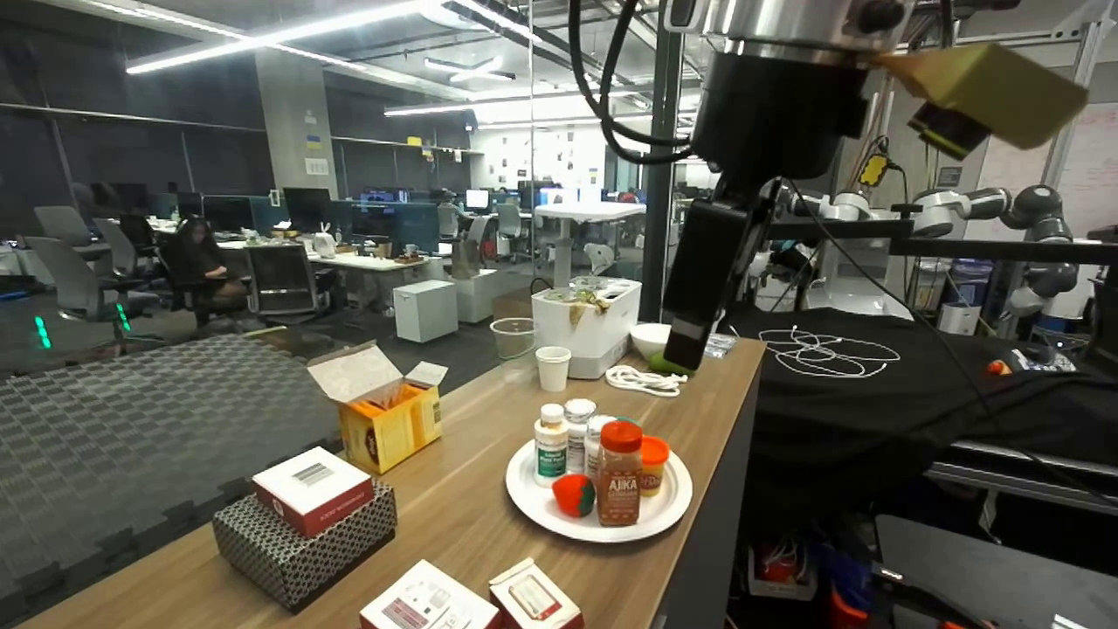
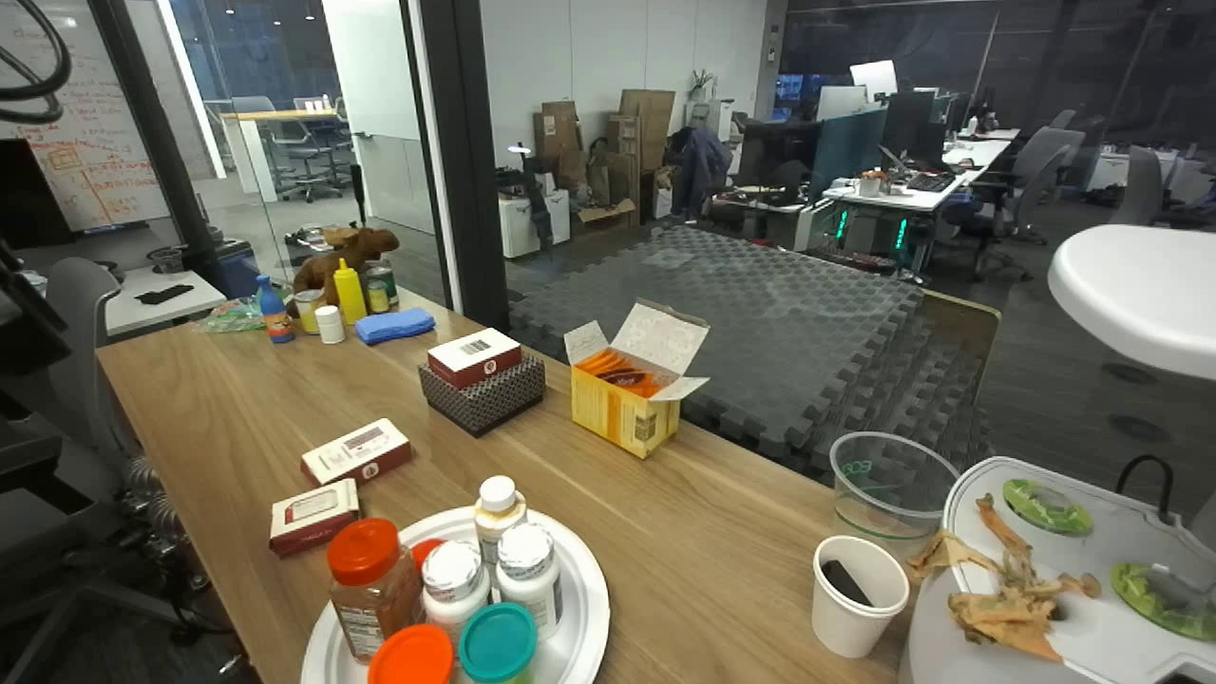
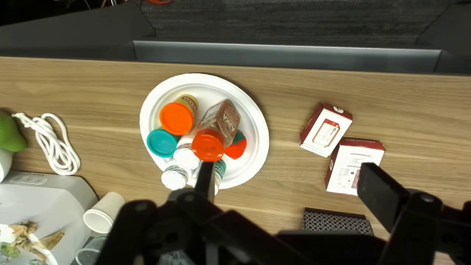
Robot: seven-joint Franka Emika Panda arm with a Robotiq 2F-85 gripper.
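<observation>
My gripper hangs high over the table, its fingers wide apart with nothing between them. A white plate (image 3: 249,172) bears several containers: a spice jar with a red lid (image 1: 619,477), a tub with an orange lid (image 3: 176,118), a teal-lidded one (image 3: 161,143) and white bottles (image 2: 526,576). A red strawberry-like thing (image 1: 573,494) lies among them. In the wrist view, one finger partly covers the bottles at the plate's edge. Two small red-and-white boxes (image 3: 325,130) (image 3: 355,165) lie apart from the plate.
A patterned black box (image 2: 484,399) carries another red-and-white box (image 2: 475,357). Nearby stands an open yellow box (image 2: 621,416). A white planter (image 1: 590,325), paper cup (image 1: 553,369) and white cord (image 1: 645,381) occupy the other end. Bare wood (image 3: 282,92) lies between plate and small boxes.
</observation>
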